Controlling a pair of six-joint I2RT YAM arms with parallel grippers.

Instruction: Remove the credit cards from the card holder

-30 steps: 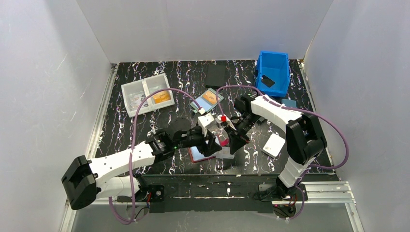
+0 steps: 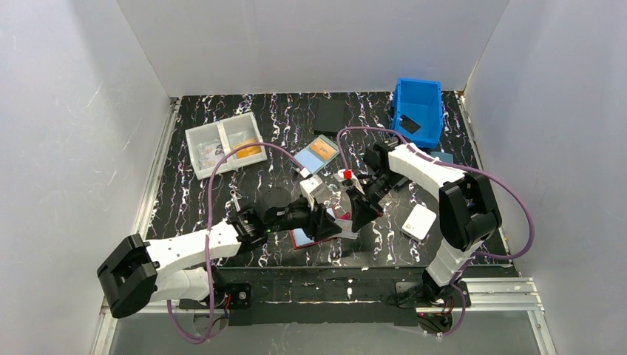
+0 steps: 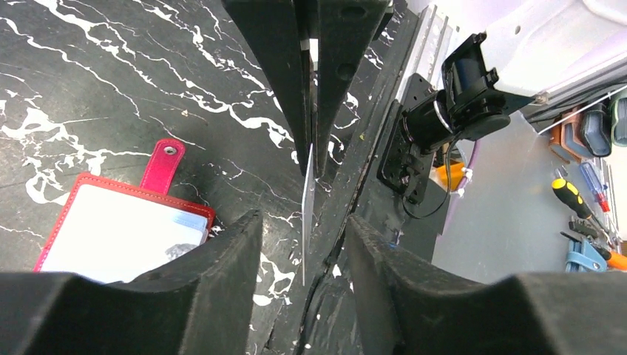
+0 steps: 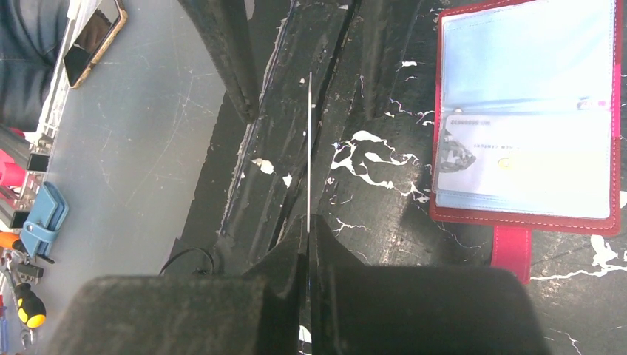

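A card [image 3: 307, 207], seen edge-on, stands upright above the table, my right gripper shut on it. My left gripper is part open, its fingers either side of the card's free end, apparently not gripping. The red card holder [image 4: 525, 185] lies open below, beside both grippers, with a card [image 4: 543, 148] in its clear sleeve and its strap [image 4: 510, 251] sticking out. In the top view the holder is partly hidden by my left gripper.
A white two-part tray [image 2: 201, 163] sits back left, a blue bin [image 2: 418, 103] back right. Another holder [image 2: 307, 159], a black slab [image 2: 329, 115] and a white box [image 2: 418, 222] lie around. The table's front edge runs close below.
Both grippers have shifted slightly right from a second ago, close together with the card between them. The holder shows no visible movement.
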